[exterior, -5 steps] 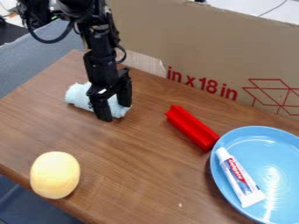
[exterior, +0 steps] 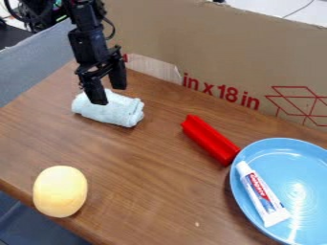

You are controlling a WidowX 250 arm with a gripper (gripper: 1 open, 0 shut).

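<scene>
My black gripper (exterior: 99,84) hangs just above the left part of a pale, light-blue rolled cloth (exterior: 115,112) on the wooden table; its fingers look apart, with nothing clearly between them. A red cylindrical roll (exterior: 209,138) lies right of the cloth. At the right, a blue plate (exterior: 300,177) holds a white toothpaste tube (exterior: 261,193).
A yellow round object (exterior: 60,190) sits at the near left edge of the table (exterior: 153,182). A cardboard box (exterior: 217,48) stands along the back. The middle front of the table is clear.
My gripper has risen and moved back and left off the cloth, which now shows more fully.
</scene>
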